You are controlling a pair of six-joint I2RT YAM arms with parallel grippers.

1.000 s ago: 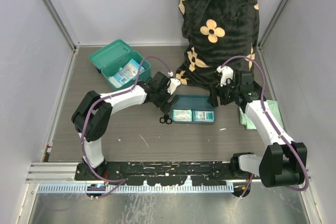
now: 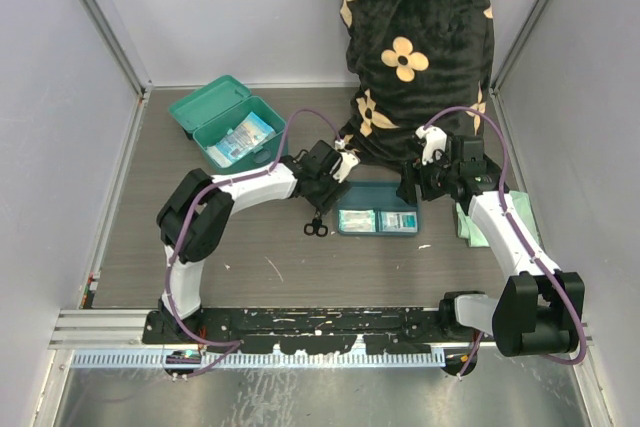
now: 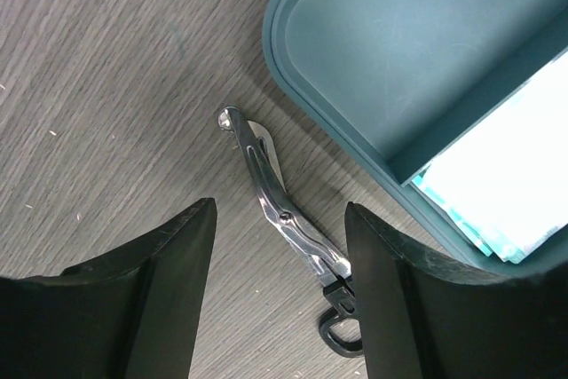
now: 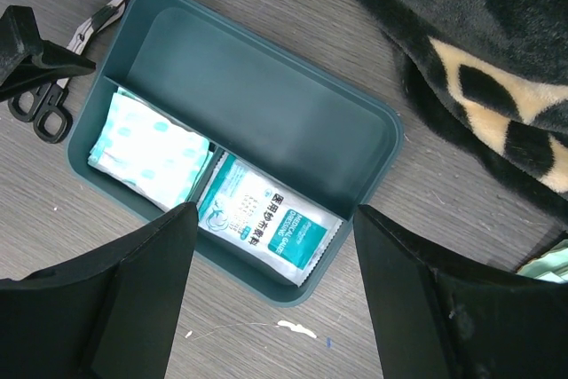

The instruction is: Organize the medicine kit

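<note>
A pair of scissors (image 3: 286,217) with black handles lies on the table left of a blue-grey compartment tray (image 2: 379,196); my left gripper is open just over it, one finger either side of the blades. The tray holds a white dotted packet (image 4: 147,147) and a medical gauze packet (image 4: 267,222) in its two small compartments; the long one is empty. My right gripper hangs open above the tray's right side, nothing between its fingers.
A green lidded box (image 2: 211,135) with packets stands back left. A dark floral blanket (image 2: 408,27) covers the back right. A mint cloth (image 2: 513,216) lies at the right. The front table area (image 2: 260,267) is mostly clear.
The tray has shifted slightly to the right, away from the scissors. My left gripper has moved a little to the right. The right arm is still.
</note>
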